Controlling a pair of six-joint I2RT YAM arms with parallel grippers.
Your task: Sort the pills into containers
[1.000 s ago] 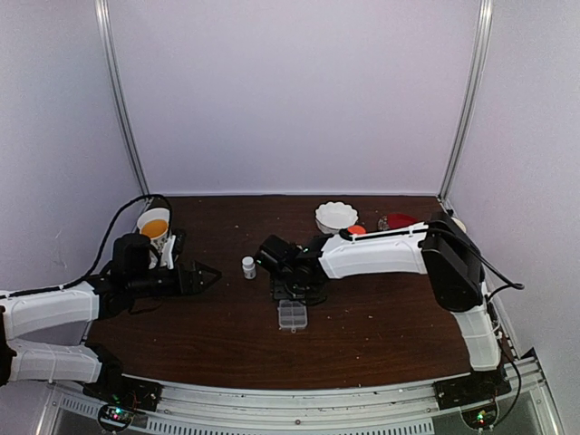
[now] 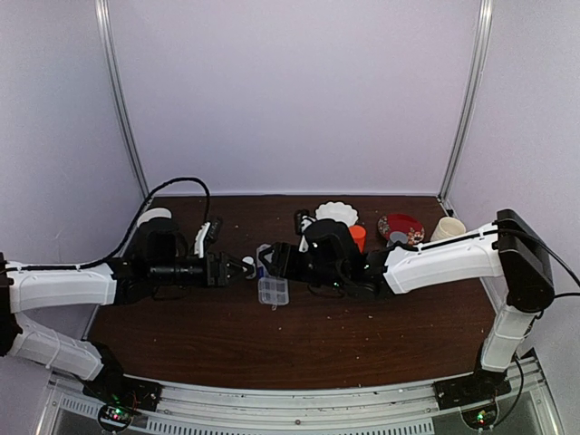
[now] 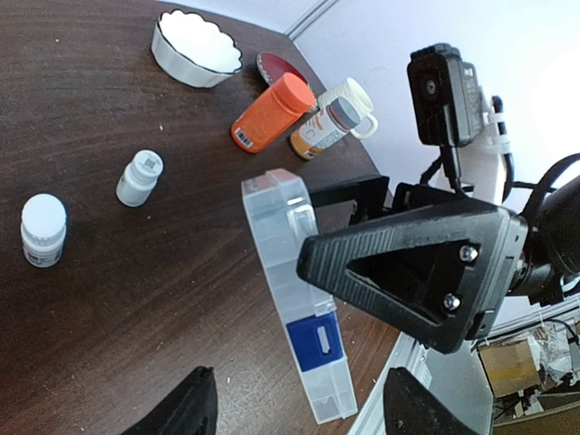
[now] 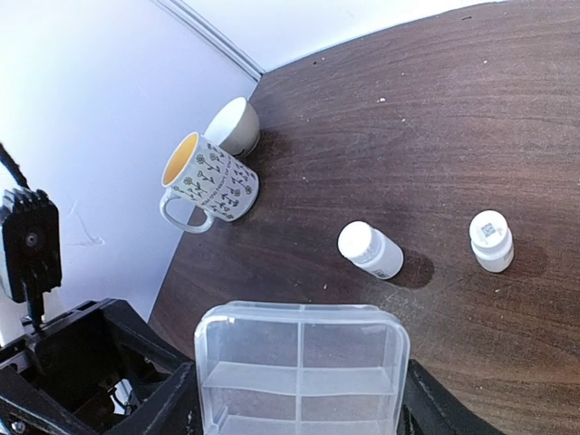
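Note:
A clear pill box (image 2: 273,291) with a blue compartment (image 3: 314,342) is held up above the table by my right gripper, whose fingers stand on either side of it. In the right wrist view the box's clear end (image 4: 302,362) faces the camera. My left gripper is part open, facing the box, with a gap between its fingers and nothing gripped. Two small white pill bottles stand on the table, one (image 4: 371,249) near the mug and the other (image 4: 491,241) farther right. Whether pills lie inside the box cannot be made out.
An orange bottle (image 3: 273,112), a grey-capped bottle (image 3: 324,128) with a white and orange label, a white scalloped bowl (image 3: 196,48) and a red dish (image 2: 401,227) stand toward the back right. A patterned mug (image 4: 210,180) and white cup (image 4: 234,127) stand at the left. The front table is clear.
The right gripper has lifted the pill box off toward the left and back. My left gripper has moved right, closer to it, and now partly covers a white bottle in the top view.

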